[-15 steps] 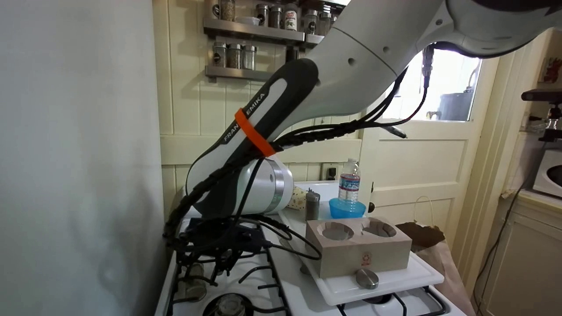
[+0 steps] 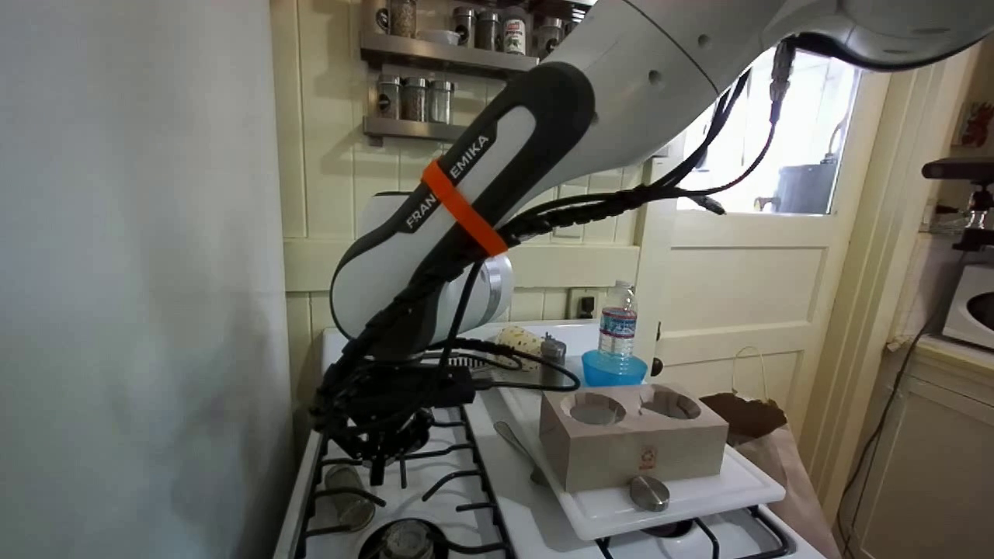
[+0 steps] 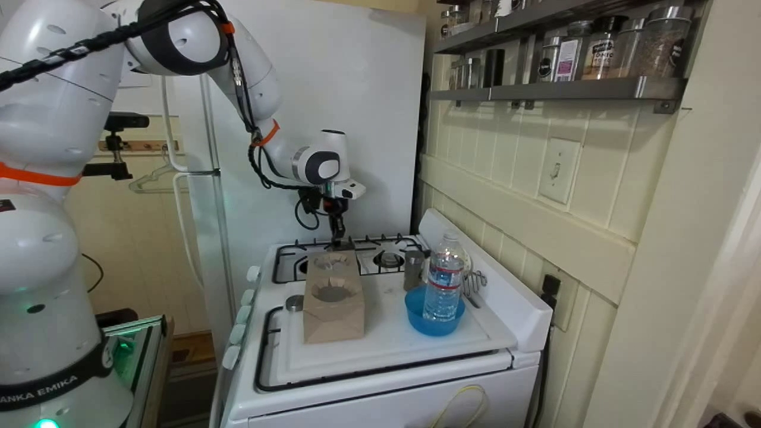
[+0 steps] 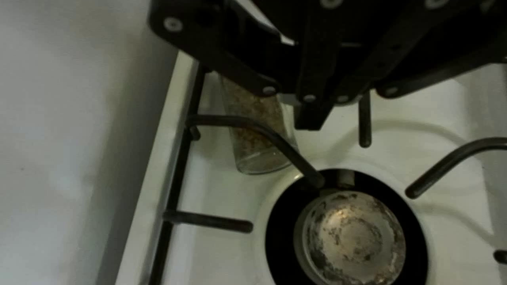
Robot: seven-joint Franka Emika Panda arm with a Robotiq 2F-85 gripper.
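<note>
My gripper is shut, with nothing showing between its fingers; it hangs over the left rear part of the stove. In exterior view 1 the gripper (image 2: 377, 470) points down beside a glass jar. This clear jar (image 4: 259, 135), with brownish contents, lies on its side on the white stovetop, partly under a black grate bar. In the wrist view the jar is just left of my fingertips, its upper end hidden behind the gripper. A round metal lid (image 2: 649, 493) leans against the cardboard box (image 2: 606, 461) on the white tray (image 2: 596, 523).
Black grate bars (image 4: 209, 221) surround the burner (image 4: 356, 232) close to the jar. A pale wall-like panel (image 4: 71, 142) bounds the left side. A water bottle (image 3: 443, 282) stands in a blue bowl (image 3: 415, 320), near a grey cylinder (image 3: 414, 270).
The wrist and gripper have risen and tilted from a lower pose over the jar. The gripper's fingers closed beside the glass jar and did not get hold of it. The jar still lies by the burner. Box, lid and bottle have not moved.
</note>
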